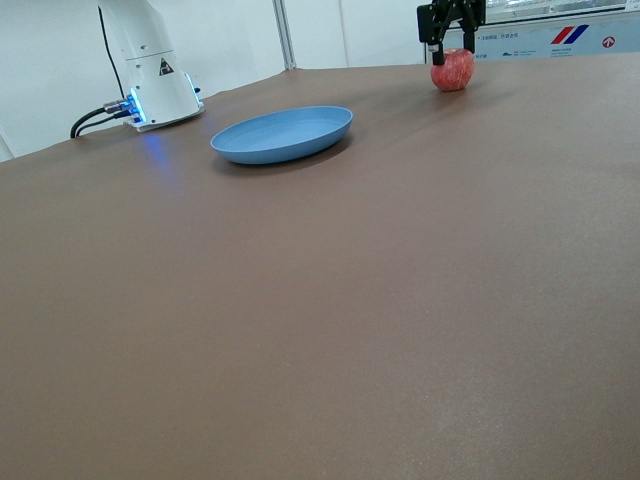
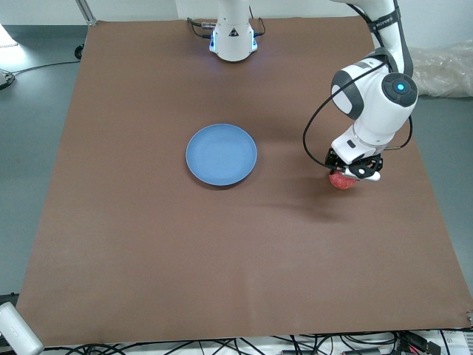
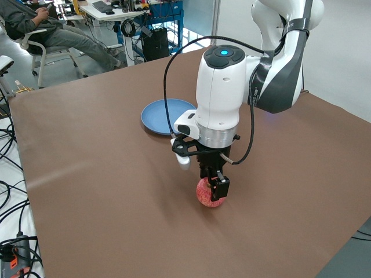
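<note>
A red apple (image 2: 343, 182) rests on the brown tabletop, right of a round blue plate (image 2: 221, 154). My black gripper (image 1: 451, 54) is down over the apple (image 1: 452, 72), its fingers at the top of the fruit; in the top view they appear apart on either side of it, and whether they grip it is unclear. In the right view the gripper (image 3: 214, 184) partly hides the apple (image 3: 206, 196), and the plate (image 3: 155, 119) lies behind the arm.
A white robot base (image 2: 233, 37) with cables stands at the back of the table (image 2: 185, 259). Cables run along the near edge. The tabletop around the plate is clear. A seated person (image 3: 64, 40) is beyond the table.
</note>
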